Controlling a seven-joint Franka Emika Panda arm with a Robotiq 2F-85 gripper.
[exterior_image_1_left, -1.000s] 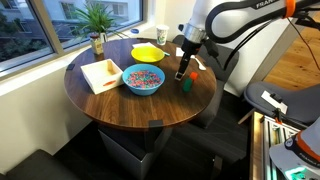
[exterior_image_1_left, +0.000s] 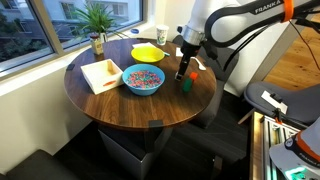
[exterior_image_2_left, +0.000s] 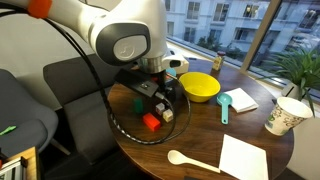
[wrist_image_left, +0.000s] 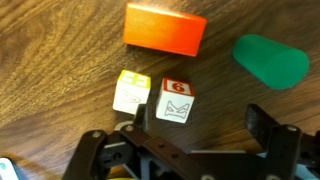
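Observation:
My gripper is open above the table, its two dark fingers wide apart in the wrist view. Between and just ahead of them lies a small white block with a red top (wrist_image_left: 175, 101), the top marked with a digit. Close on its left sits a white and yellow block (wrist_image_left: 131, 92). Beyond both is an orange-red block (wrist_image_left: 164, 28). A green cylinder (wrist_image_left: 270, 61) lies to the right, ahead of the right finger. From exterior view 2 the red block (exterior_image_2_left: 151, 121) shows below the gripper (exterior_image_2_left: 157, 102).
A blue bowl (exterior_image_1_left: 144, 79) with small pieces, a yellow bowl (exterior_image_1_left: 149, 54) and a white tray (exterior_image_1_left: 101, 76) share the round table (exterior_image_1_left: 130, 111). A white spoon (exterior_image_2_left: 192, 160), a light blue utensil (exterior_image_2_left: 225, 105) and a potted plant (exterior_image_2_left: 286, 115) are nearby. The table's front left is clear.

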